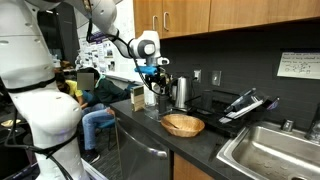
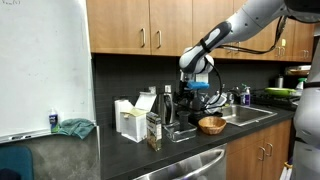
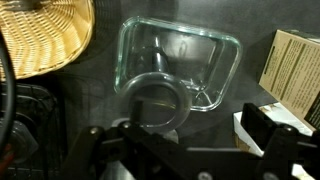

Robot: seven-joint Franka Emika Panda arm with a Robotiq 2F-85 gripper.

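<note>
My gripper is open above the counter, its dark fingers spread wide at the lower edge of the wrist view. A clear rectangular glass container (image 3: 215, 62) lies below, with nothing inside but reflections. A round, pale, see-through vessel (image 3: 158, 88) stands in front of it, partly overlapping it in this view. Nothing shows held between the fingers. In exterior view 1 the gripper (image 1: 156, 84) hangs over the counter beyond the wicker basket (image 1: 182, 125). Its exact height above the glassware is hard to tell.
A dark dish rack (image 1: 232, 108) and a steel sink (image 1: 270, 150) lie to the right. The kettle (image 1: 181, 92) stands by the back wall. Boxes (image 2: 154, 131) and a white carton (image 2: 132, 122) stand at the counter's other end. Cabinets (image 2: 140, 28) hang overhead.
</note>
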